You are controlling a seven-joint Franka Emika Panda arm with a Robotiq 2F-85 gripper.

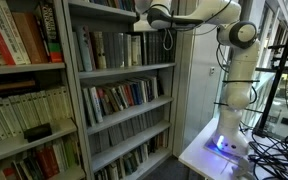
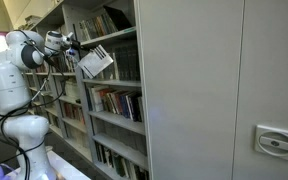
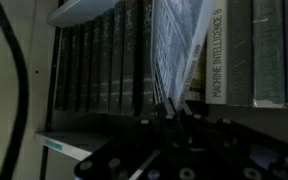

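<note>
A thin pale printed booklet stands up from my gripper in the wrist view, its lower end between the fingertips. The fingers are shut on it. In exterior view 2 the same booklet shows as a tilted white sheet in front of the upper shelves, beside my gripper. Behind it in the wrist view stand dark-spined volumes on the left. To its right is a light spine reading "Machine Intelligence". The booklet hides part of the row between them.
A tall grey bookcase holds several shelves of books. The shelf edge lies below the row in the wrist view. A broad pale cabinet panel fills the right side of exterior view 2. The arm's base stands on a white table.
</note>
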